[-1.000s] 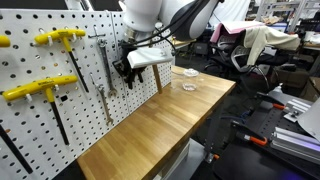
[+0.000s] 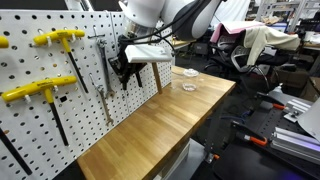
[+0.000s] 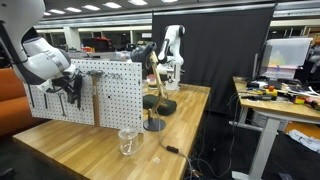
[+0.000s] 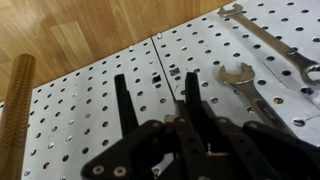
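My gripper reaches over the white pegboard (image 4: 85, 100) in the wrist view. Its two black fingers (image 4: 124, 100) stand part-way apart, and board shows in the gap. Whether anything is held there is not clear. Two metal wrenches lie against the board to the right: a shorter wrench (image 4: 255, 95) and a longer wrench (image 4: 268, 40). At the left edge runs a brown wooden handle (image 4: 14, 120). In exterior view 1 the gripper (image 2: 124, 76) is close to the board, right of the hanging wrench (image 2: 104, 66); its fingertips are hard to make out.
Yellow T-shaped tools (image 2: 42, 88) hang on the board's left part. A wooden tabletop (image 2: 160, 128) lies below, mostly bare. Clear round containers (image 3: 128, 140) stand on it, and a wooden-handled tool (image 3: 97, 103) hangs near the arm.
The arm's wrist has tilted and the gripper has shifted slightly left and up along the board over the last second or so. The hanging tools look unmoved.
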